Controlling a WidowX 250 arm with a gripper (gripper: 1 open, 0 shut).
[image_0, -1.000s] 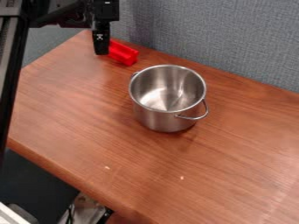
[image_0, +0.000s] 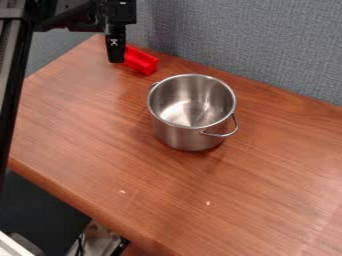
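My black gripper (image_0: 116, 52) hangs at the back left of the table, pointing down beside a red object (image_0: 140, 61) that lies on the wood just to its right, partly behind it. Whether the fingers are open or shut, or touch the red object, I cannot tell. A steel pot (image_0: 191, 110) with side handles stands upright at the middle of the table, to the front right of the red object.
The wooden table (image_0: 160, 200) is clear in front of the pot and to its right. A grey padded wall (image_0: 261, 45) runs along the back. The table's edge drops away at the lower left.
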